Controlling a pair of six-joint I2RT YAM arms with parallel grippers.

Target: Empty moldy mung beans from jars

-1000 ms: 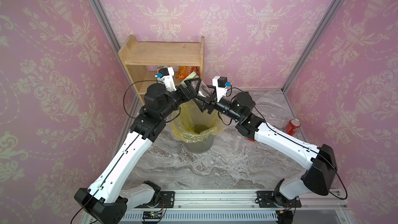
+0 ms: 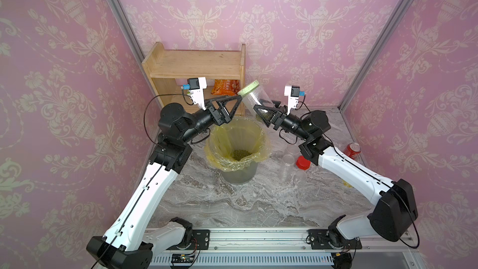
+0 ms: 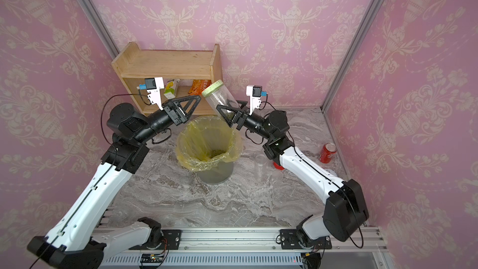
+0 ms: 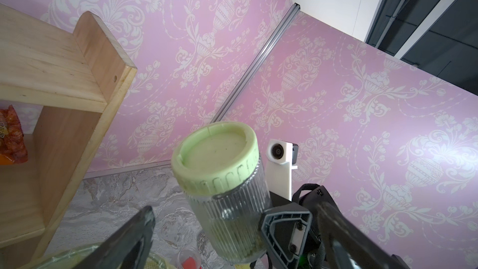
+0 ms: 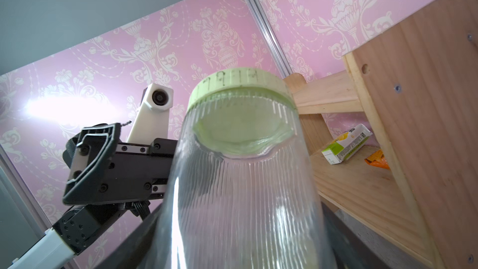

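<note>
A clear ribbed jar (image 2: 259, 98) with a pale green lid (image 4: 214, 157) is tilted above a bin lined with a yellow bag (image 3: 191, 149); small greenish beans lie in the bag. My right gripper (image 2: 261, 114) is closed round the jar's body. My left gripper (image 3: 191, 104) is beside the lid, apart from it, its fingers blurred at the sides of the left wrist view; no held thing shows clearly between them, and whether it is open or shut is unclear. The lid is on the jar.
A wooden shelf (image 2: 194, 62) with snack packs stands behind the bin. At the right are a red can (image 3: 327, 153), a red lid (image 2: 303, 162) and a clear container. The front counter is clear.
My right gripper and the jar have moved right and upward, away from the left gripper. The left arm has shifted slightly left, so the two grippers are farther apart.
</note>
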